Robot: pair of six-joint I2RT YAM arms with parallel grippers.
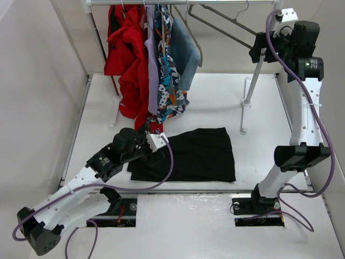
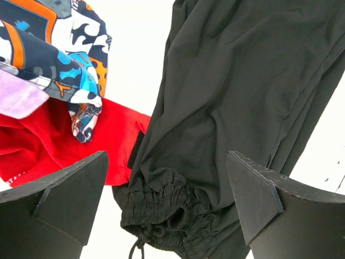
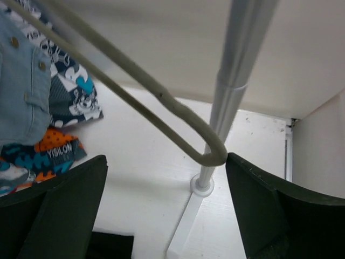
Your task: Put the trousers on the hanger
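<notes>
Black trousers (image 1: 202,156) lie folded flat on the white floor, their long side running left to right. In the left wrist view their gathered waistband (image 2: 161,208) and drawstring show between the spread fingers of my left gripper, which stands open over that end. A bare grey-green hanger (image 1: 226,24) hangs from the rail at the upper right. My right gripper is open around the hanger's right end; in the right wrist view the hanger's rounded corner (image 3: 213,154) appears between its fingers, close to the right fingertip. Whether it touches cannot be told.
Red jacket (image 1: 132,59), lilac garment, patterned shirt (image 1: 167,70) and denim shirt (image 1: 184,54) hang at the rail's left, near my left gripper. The rack's right post (image 3: 229,81) stands just behind the hanger's end. White floor (image 1: 215,97) is clear between clothes and post.
</notes>
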